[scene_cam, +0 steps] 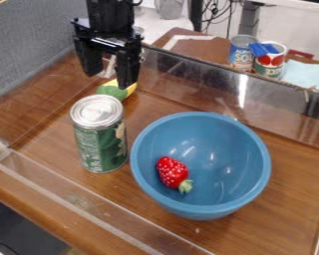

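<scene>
My gripper hangs at the top left over the wooden table, its black fingers apart with nothing seen held between them. Just below and right of it lies a yellow-green object, partly hidden behind a tall green can. A blue bowl stands right of the can, with a red strawberry inside.
Clear low walls edge the table. Behind the back wall are a silver-blue can, a red-and-white can and a pale cloth. The left part of the table is mostly free.
</scene>
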